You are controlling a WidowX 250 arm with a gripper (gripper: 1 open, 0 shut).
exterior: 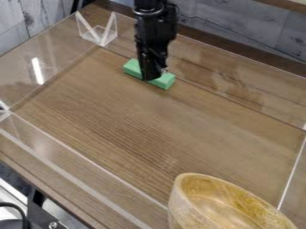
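Note:
The black gripper (152,63) reaches down from the top of the view, its tip over a green block (163,80) on the wooden table (131,134). The gripper partly covers the block. Whether its fingers are open or shut on the block is too small and dark to tell.
A large yellow bowl (221,204) sits at the bottom right near the front edge. Clear plastic brackets stand at the top left and left side. A grey wall runs along the back. The middle and right of the table are otherwise clear.

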